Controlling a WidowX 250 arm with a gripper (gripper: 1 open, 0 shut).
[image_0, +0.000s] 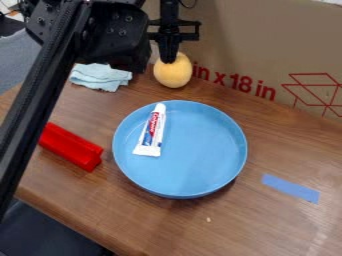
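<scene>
My gripper (170, 52) is at the top centre, its dark fingers just over a round pale-yellow fruit or ball (173, 72), touching or very close to it; whether anything is between the fingertips is hard to see. A blue plate (201, 160) lies in the middle of the table with a white toothpaste tube (150, 131) on its left part.
A red angular object (70, 147) lies left of the plate. A light blue cloth (98, 77) sits at the back left. A cardboard box (281, 50) stands behind. Blue tape (291, 188) marks the right side; bare wood (287, 220) surrounds it.
</scene>
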